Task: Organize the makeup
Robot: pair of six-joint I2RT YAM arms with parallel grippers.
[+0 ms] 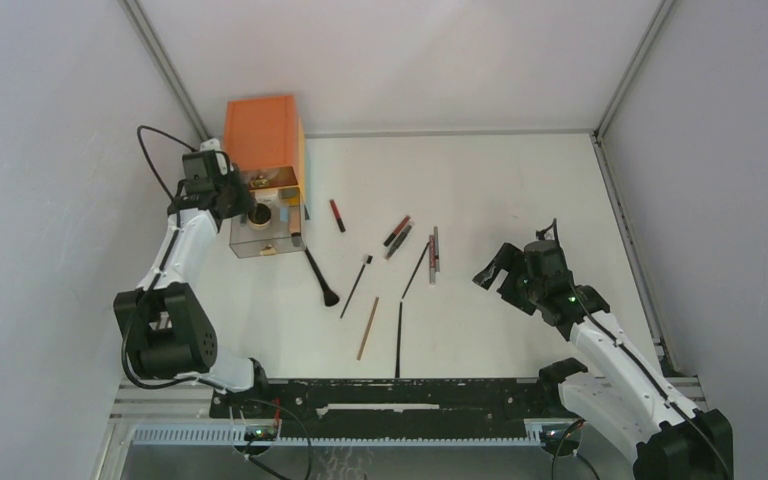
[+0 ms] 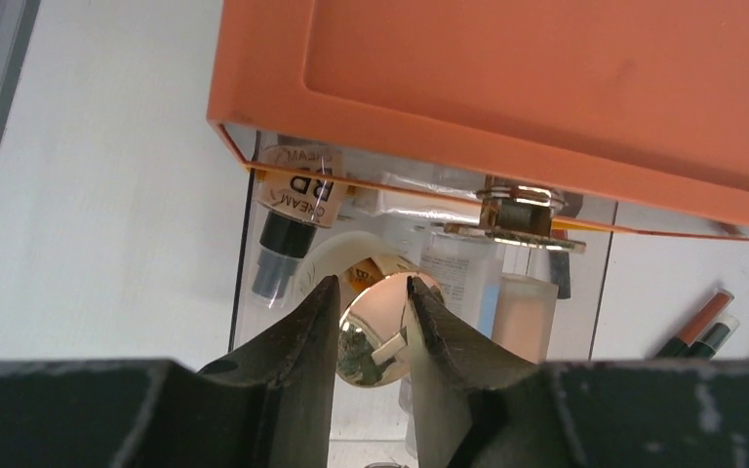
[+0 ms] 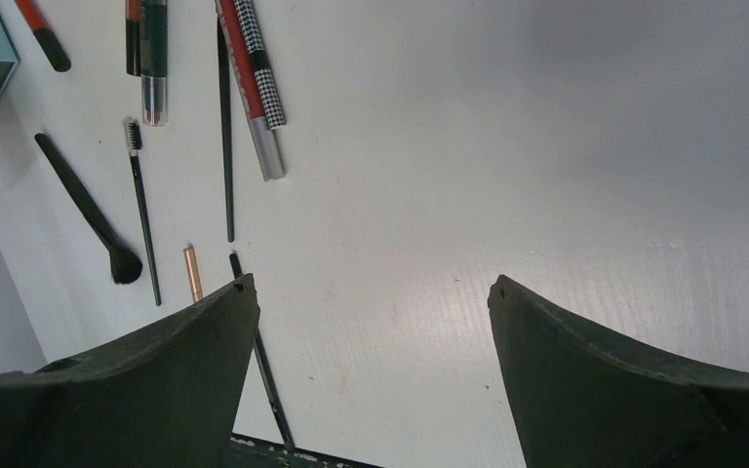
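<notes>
An orange makeup box (image 1: 260, 125) stands at the back left, its clear drawer (image 1: 255, 243) pulled out, holding bottles, tubes and a round gold compact (image 2: 371, 356). My left gripper is over the drawer, part open, its fingertips either side of the compact's top; whether they touch it is unclear. On the table lie a large black brush (image 1: 325, 290), a spoolie (image 1: 355, 288), several pencils, slim brushes and lip tubes (image 1: 398, 232). My right gripper (image 1: 495, 275) stands open at the right, nothing between its fingers.
Free table lies at the back centre and right. Walls bound the table at the sides and back; the dark front edge (image 1: 460, 395) runs below the loose items.
</notes>
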